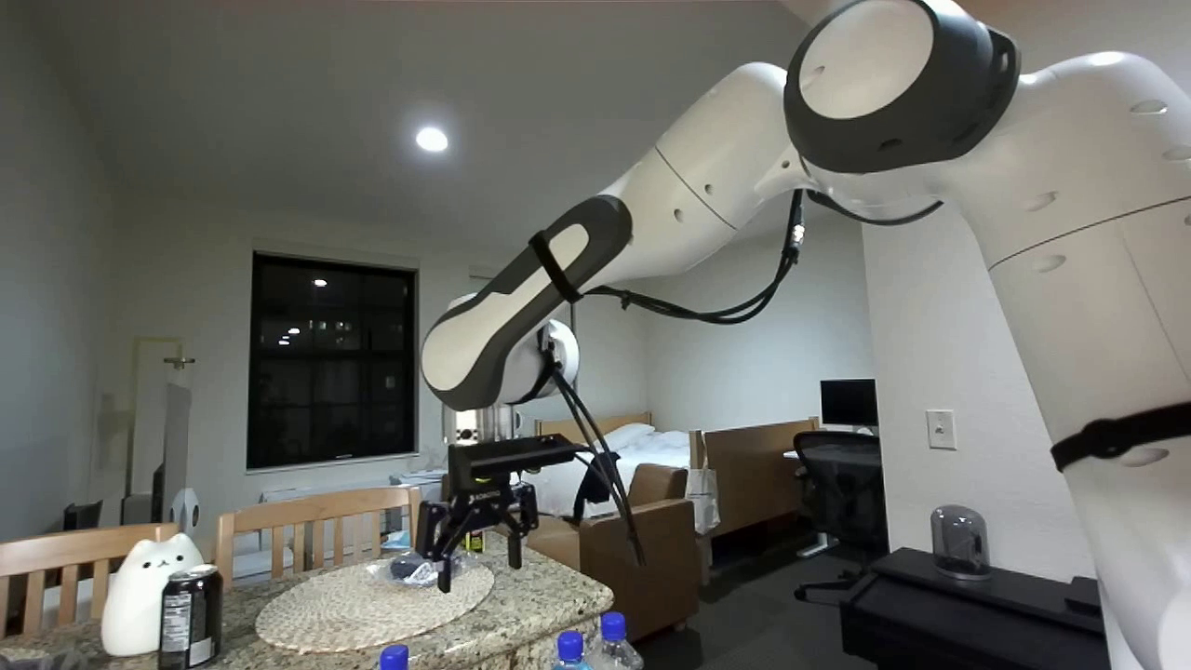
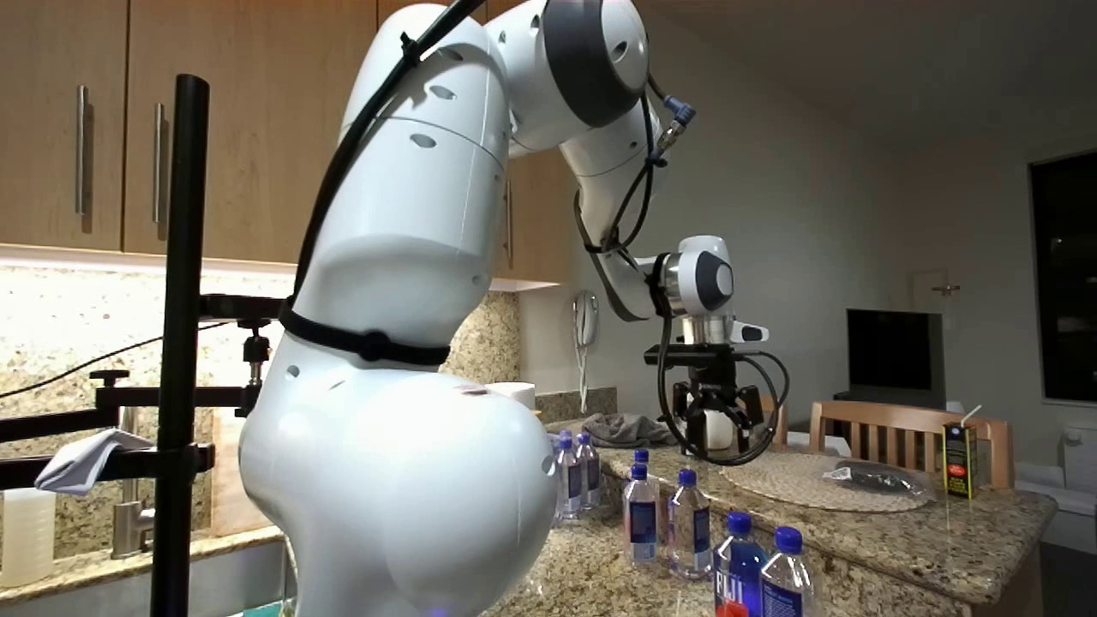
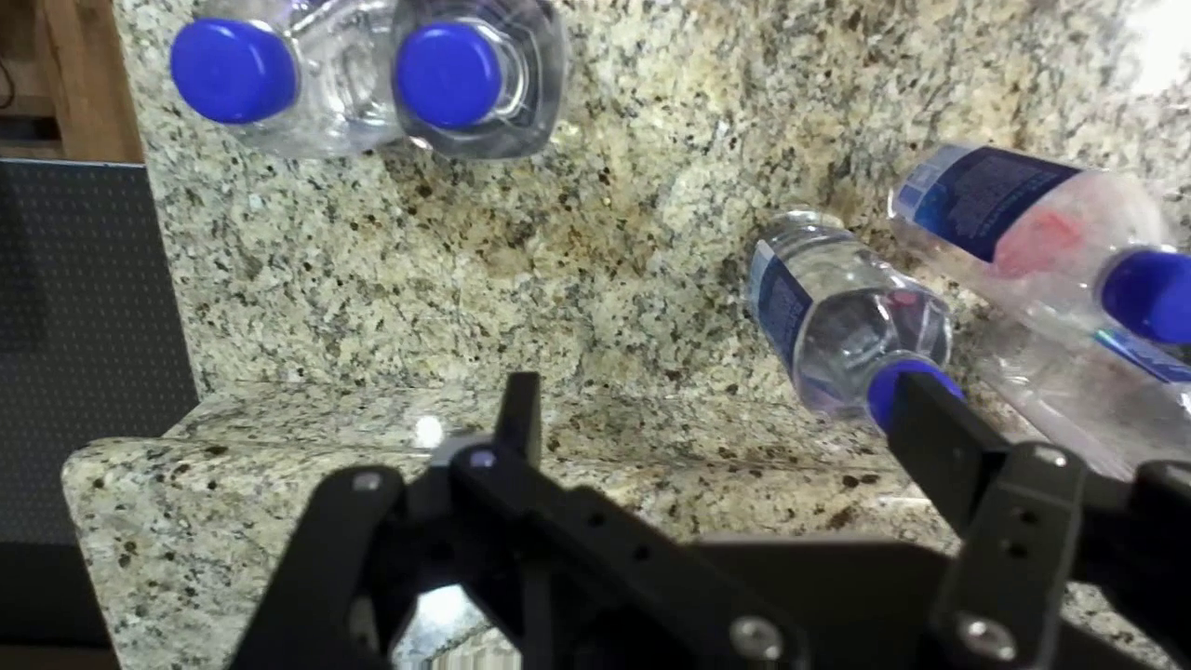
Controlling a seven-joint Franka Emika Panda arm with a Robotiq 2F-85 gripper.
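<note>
My gripper hangs fingers-down over the raised stone counter, open with nothing between its fingers. In exterior view 1 it stands in front of a clear plastic packet on the round woven mat and partly hides it. The wrist view looks down on the counter edge, with one finger at the left and the other overlapping a bottle's blue cap; whether they touch cannot be told there. In exterior view 2 the gripper is up above the bottles, partly covered by its own cables.
Several blue-capped water bottles stand on the lower counter. A yellow-and-black carton with a straw is beside the mat's far side. At the left stand a white cat figure and a black can. Wooden chairs line the far edge.
</note>
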